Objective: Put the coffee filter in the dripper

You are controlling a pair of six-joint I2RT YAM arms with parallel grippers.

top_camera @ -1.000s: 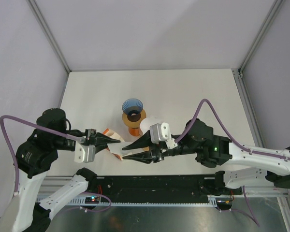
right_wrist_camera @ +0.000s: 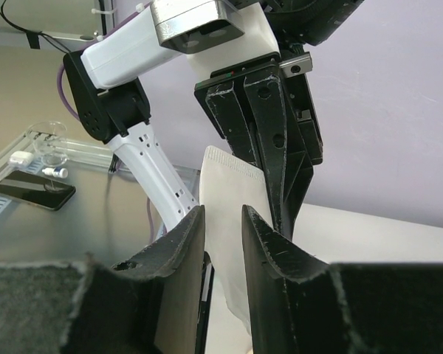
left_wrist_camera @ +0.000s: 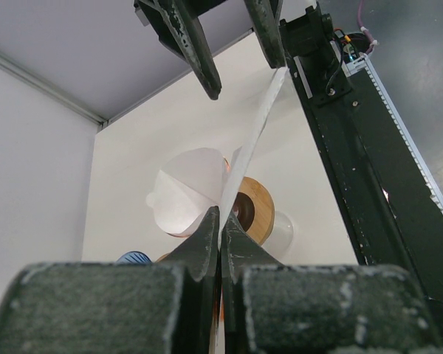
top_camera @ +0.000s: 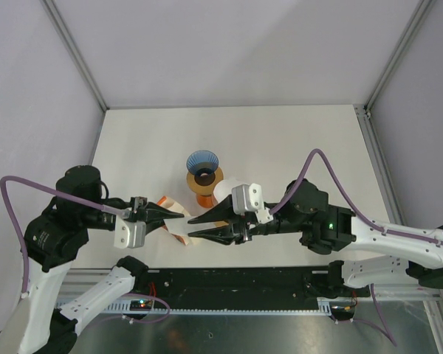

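Note:
A white paper filter hangs upright, my left gripper (top_camera: 179, 215) shut on it by one edge, seen edge-on in the left wrist view (left_wrist_camera: 244, 155). My right gripper (top_camera: 192, 227) stands open just beside the filter's other end, its fingers pointing at it from the right. Behind them is a dripper with blue ribbed top (top_camera: 202, 160) on a wooden ring (top_camera: 215, 177). More white filters (left_wrist_camera: 179, 184) lie on or by a second wooden-ringed piece (left_wrist_camera: 259, 203), partly hidden by the grippers.
An orange-and-white packet (top_camera: 164, 201) lies under the grippers. The white board (top_camera: 295, 133) is clear at the back and right. Walls close off the back and both sides, with a dark rail (top_camera: 236, 287) along the front edge.
My right gripper has drawn slightly to the right, away from the left gripper. The left gripper has not visibly moved.

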